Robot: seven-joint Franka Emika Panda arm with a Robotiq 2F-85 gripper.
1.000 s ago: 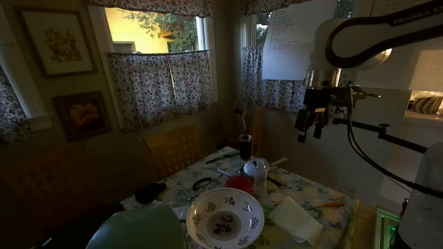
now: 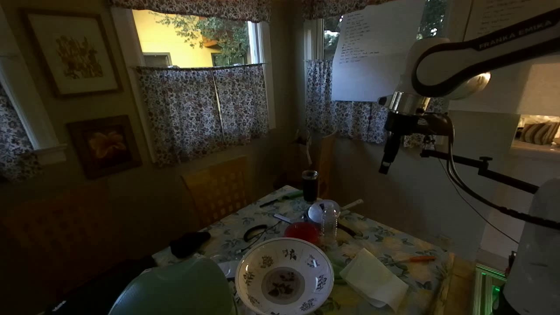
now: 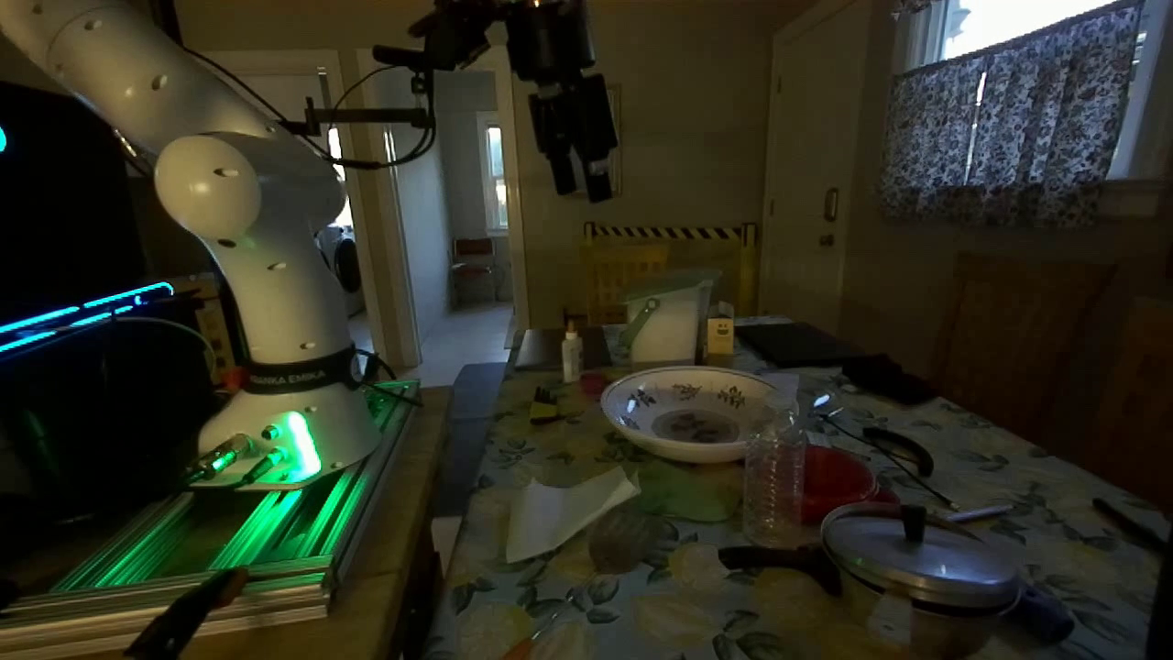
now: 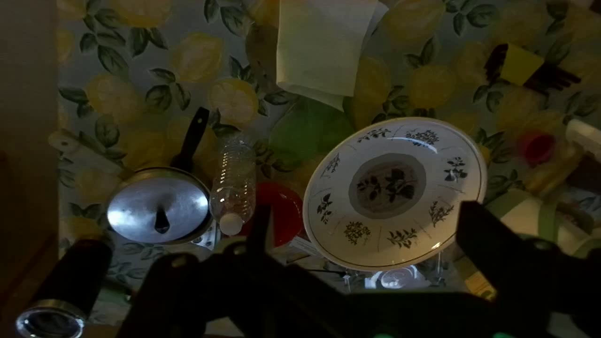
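Observation:
High above the table hangs my gripper (image 3: 583, 189), its dark fingers parted and empty. From the wrist view, the open gripper has one finger over the red dish (image 4: 286, 211) and the other by the rim of a white bowl with plant drawings (image 4: 338, 225). Nothing is being touched. A clear plastic bottle (image 3: 774, 473) stands between that bowl and a lidded pot (image 3: 918, 550). A pale paper or cloth sheet (image 3: 561, 515) lies near the robot's side of the table, partly beside a green flat round (image 4: 310, 132).
A dark tumbler (image 2: 310, 186) stands at the far table corner. An orange-handled tool (image 2: 421, 259) lies near the edge. A green-handled bin (image 3: 667, 319), a small white bottle (image 3: 572, 354) and a black-yellow brush (image 3: 543, 407) sit at the other end. The air around the gripper is clear.
The arm's wrist has turned and tilted, and the gripper has shifted slightly in exterior view 1, where its fingers now overlap. The table objects have stayed put.

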